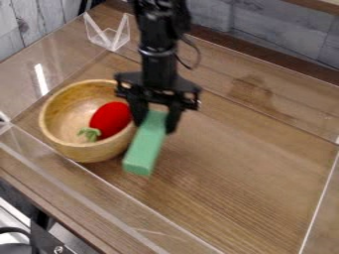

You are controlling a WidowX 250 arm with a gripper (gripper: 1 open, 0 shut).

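My gripper (153,111) hangs above the middle-left of the table, blurred by motion, shut on a green object (145,147) that points down toward the near side, just right of a tan bowl (59,121). In the bowl lies a red vegetable with a green stem (110,120), partly beside the gripper.
The wooden table (239,169) is clear across the right and near side. A clear, wire-like item stands at the upper left, near the table's back. Dark cables or shapes show at the lower left edge.
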